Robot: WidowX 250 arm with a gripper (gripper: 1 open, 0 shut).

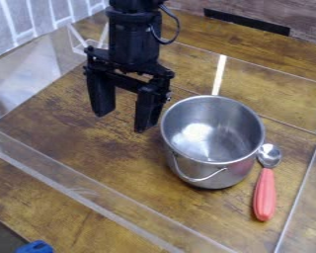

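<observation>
My black gripper [126, 107] hangs over the wooden surface, left of and a little above a steel pot [211, 140]; it is open, with its two fingers apart and nothing visible between them. The pot stands upright with its wire handle down against its front side and looks empty inside. Right of the pot lies a spoon with a red handle [265, 193], its metal bowl pointing away from the camera.
Clear plastic walls edge the wooden surface [75, 168] on the left and front. A blue object [35, 246] sits at the bottom left corner. The left and back of the surface are bare.
</observation>
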